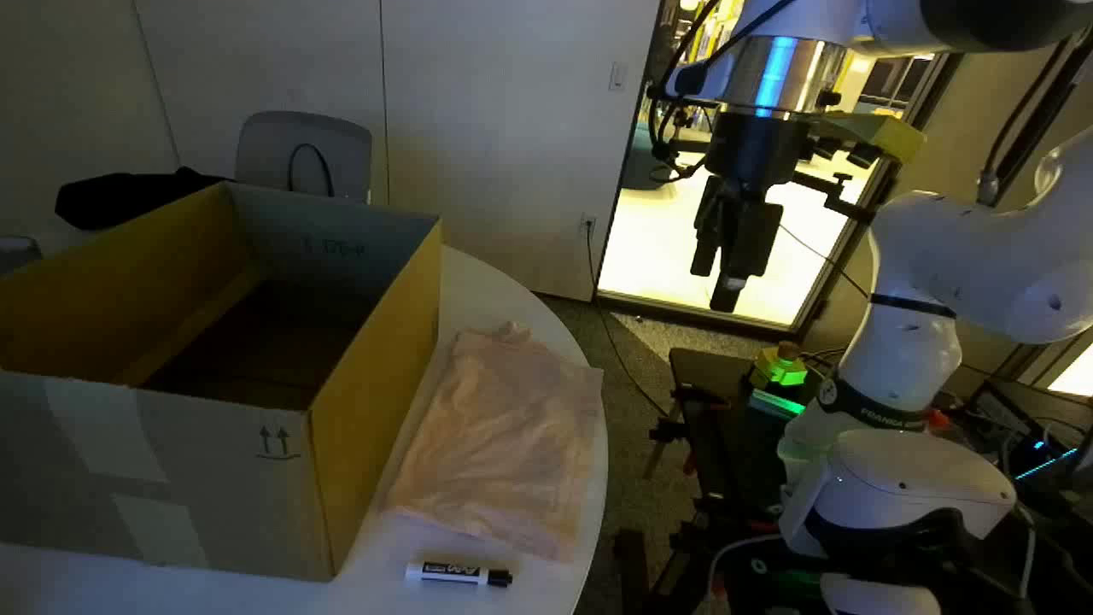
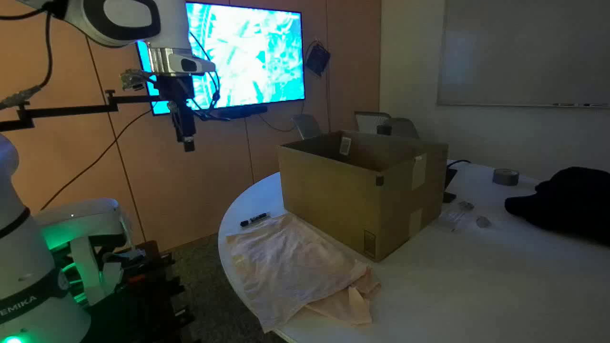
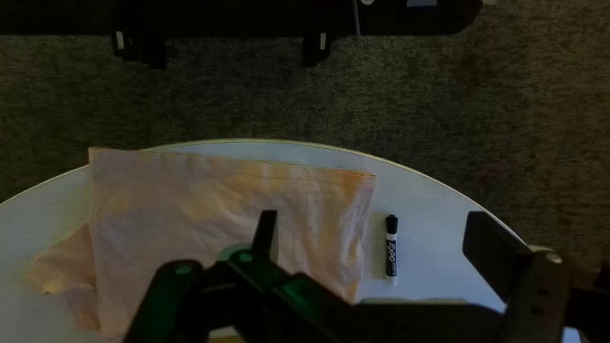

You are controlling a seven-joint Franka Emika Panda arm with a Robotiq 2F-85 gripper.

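A pinkish cloth (image 1: 502,436) lies spread on the white round table, with one end bunched up, as exterior view 2 shows at the cloth's near corner (image 2: 357,294). Beside it rests an Expo marker (image 3: 391,248) with a black cap, flat on the tabletop. A large open cardboard box (image 1: 376,400) stands next to the cloth; its visible inside looks dark, and part of its floor is hidden. High above and away from all of these hangs my gripper (image 1: 725,287), pointing down. In the wrist view its fingers (image 3: 494,254) are wide apart, with nothing held.
A black bundle (image 2: 566,200) and a tape roll (image 2: 506,176) occupy the table's far side beyond the box. Free tabletop (image 2: 457,286) shows in front of the box. A gap of carpet (image 3: 240,97) separates the table from my dark base stand (image 3: 240,17).
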